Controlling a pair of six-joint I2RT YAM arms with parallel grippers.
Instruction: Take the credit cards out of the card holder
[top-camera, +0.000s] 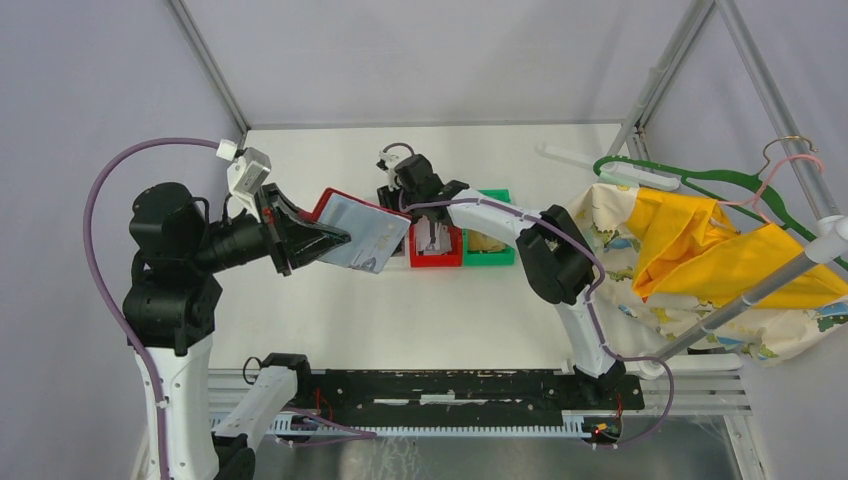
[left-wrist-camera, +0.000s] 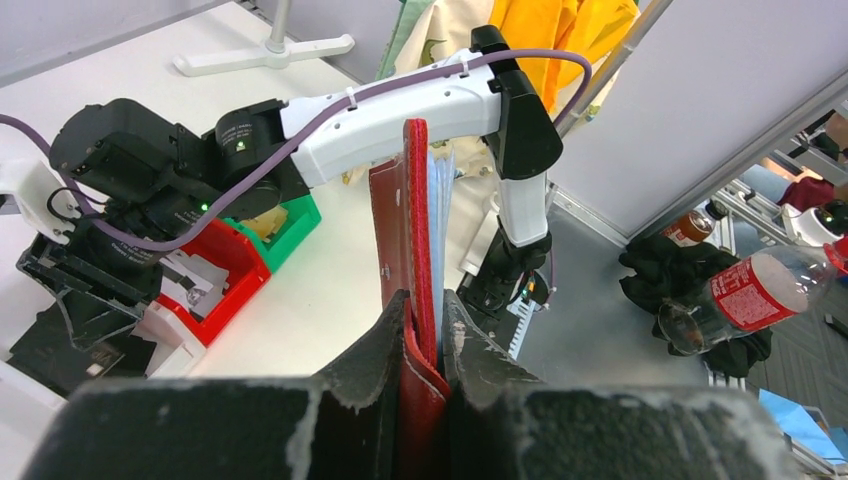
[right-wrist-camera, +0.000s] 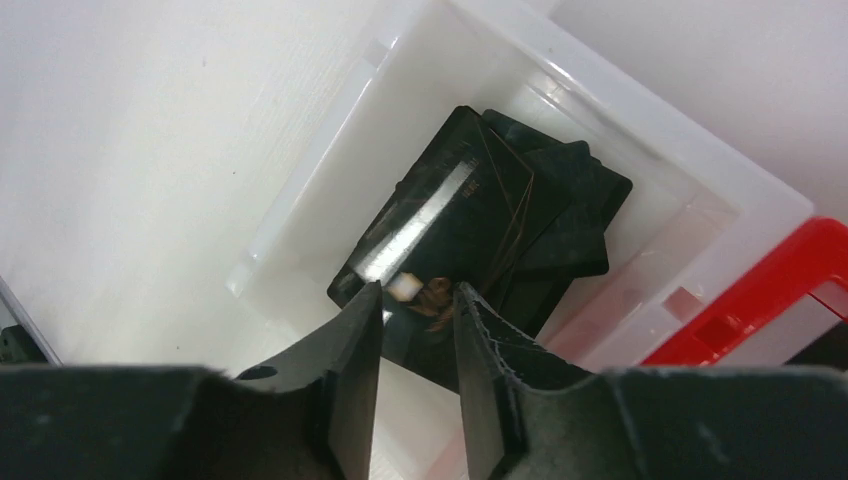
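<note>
My left gripper is shut on the card holder (top-camera: 362, 232), which has a red cover and pale bluish pages. In the left wrist view the holder (left-wrist-camera: 421, 220) stands edge-on between the fingers. Over at the white bin (right-wrist-camera: 310, 170), my right gripper points down with its fingers a little apart and nothing held between them. Several black cards (right-wrist-camera: 450, 215) lie overlapping inside that bin, beyond the fingertips. From the top view, the holder and the right arm mostly cover this bin.
A red bin (top-camera: 437, 260) holding pale cards stands beside the white one, then a green bin (top-camera: 488, 258). Yellow cloth (top-camera: 690, 260) and hangers crowd the right side. The front of the white table (top-camera: 440, 325) is clear.
</note>
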